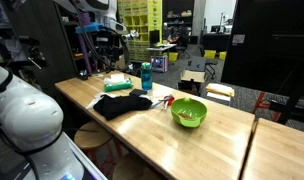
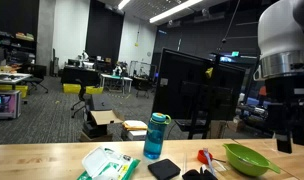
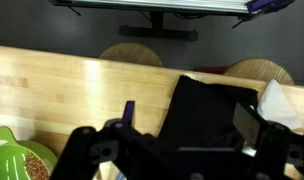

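Note:
My gripper stands open in the wrist view, its dark fingers spread wide, with nothing visibly held between them. Beneath it on the wooden table lies a crumpled black cloth (image 3: 199, 100), partly hidden by the gripper. In exterior view 1 the gripper is raised well above the table's left part. The same cloth (image 1: 127, 104) lies flat near the front edge there. Farther right sits a green bowl (image 1: 189, 112); the wrist view cuts off the bowl (image 3: 6, 160), which holds something brown. A blue bottle (image 1: 146, 78) stands upright behind the cloth.
A green packet (image 1: 119, 86) and white items lie behind the cloth. Something red (image 2: 203, 156) is beside the bowl. Round stools (image 1: 93, 137) stand along the front edge. The table's right part (image 1: 217, 145) is clear.

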